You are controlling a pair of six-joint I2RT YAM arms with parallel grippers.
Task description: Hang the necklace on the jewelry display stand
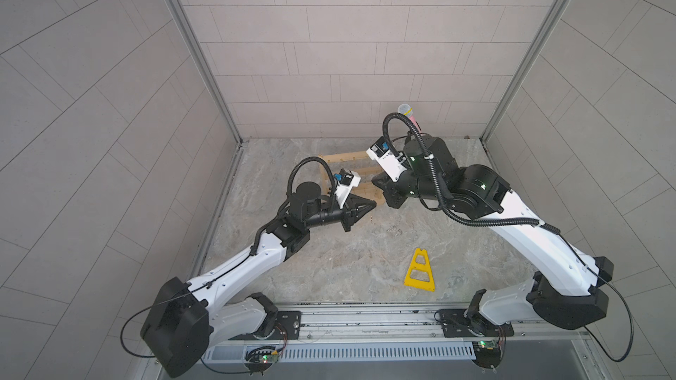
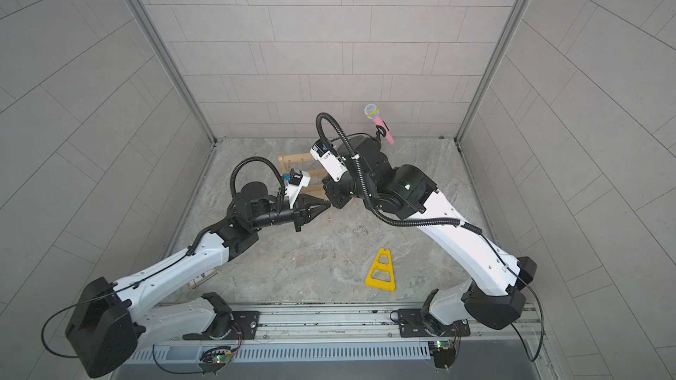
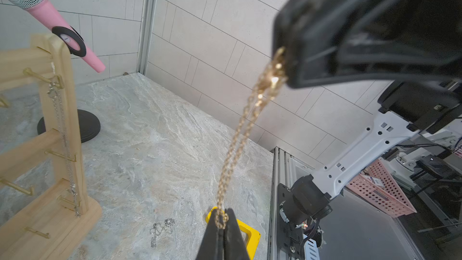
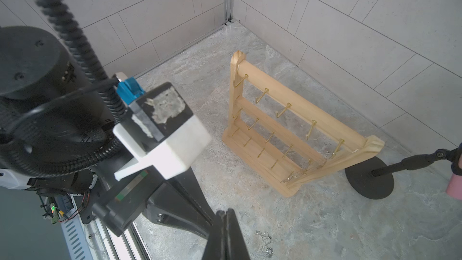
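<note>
A gold chain necklace (image 3: 235, 149) stretches slantwise in the left wrist view, from the dark right gripper at upper right down to my left gripper. The left gripper is shut on the chain's lower end. My right gripper is shut too, and the chain's upper end comes out at its tip in the left wrist view. The wooden jewelry stand (image 4: 298, 127) with rows of gold hooks stands behind the grippers. A silver necklace (image 3: 62, 134) hangs from its end hook. Another silver chain (image 3: 161, 228) lies on the tabletop.
A pink microphone (image 3: 53, 16) on a round black base (image 3: 86, 124) stands beside the jewelry stand. The yellow triangular piece (image 1: 420, 271) lies near the front edge. Much of the marble tabletop (image 1: 352, 260) is bare. Both arms meet close together.
</note>
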